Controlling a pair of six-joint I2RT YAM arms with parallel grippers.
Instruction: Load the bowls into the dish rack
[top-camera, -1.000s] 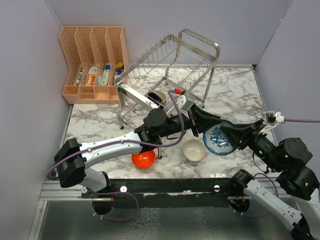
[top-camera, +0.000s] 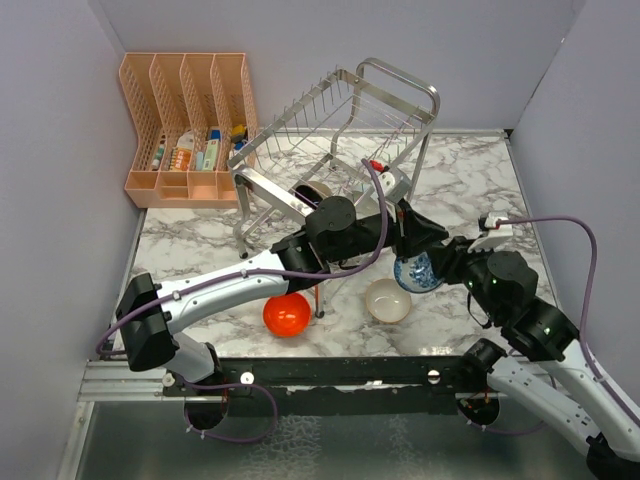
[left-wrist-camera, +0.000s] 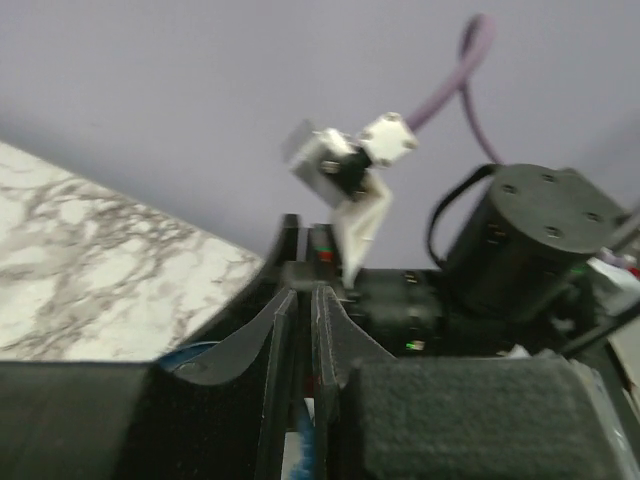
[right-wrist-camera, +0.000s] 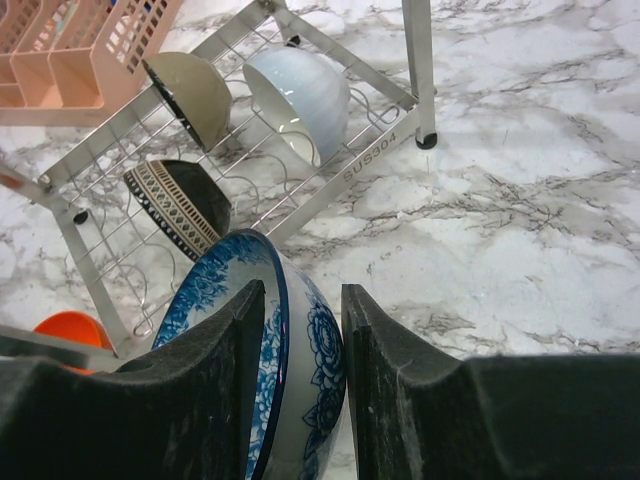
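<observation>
My right gripper holds a blue-and-white patterned bowl (right-wrist-camera: 310, 390) by its rim, between its fingers, tilted on edge; the same bowl (top-camera: 414, 274) hangs below both grippers in the top view. My left gripper (top-camera: 420, 235) is close beside the right one, its fingertips (left-wrist-camera: 290, 310) near together in its wrist view, with the right gripper behind; whether anything is between them is unclear. An orange-red bowl (top-camera: 287, 314) and a cream bowl (top-camera: 388, 300) sit on the counter. In the rack (right-wrist-camera: 340, 185), several bowls lean in the lower tier.
The metal dish rack's upper tier (top-camera: 395, 100) stands at the back centre. A peach divided holder (top-camera: 145, 180) with small items is at the back left. Walls bound the counter on both sides; marble (top-camera: 480, 180) is clear right of the rack.
My right gripper has moved left and turned with the blue bowl, closer to the left gripper. My left gripper's wrist has shifted slightly right and turned.
</observation>
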